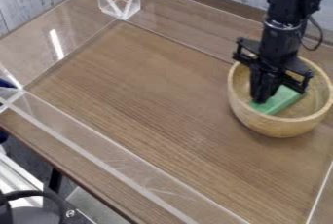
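Note:
A black gripper point(260, 80) reaches down from the upper right into a wooden bowl point(274, 127) at the right of the table. Its fingertips are low inside the bowl, at the left part of a green object point(283, 99) lying there, and partly cover it. Whether anything is between the fingers cannot be seen clearly.
The wooden table point(117, 111) is largely clear to the left and in front of the bowl. A clear plastic piece point(119, 2) sits at the back left. Dark hardware point(26, 208) is at the lower left corner.

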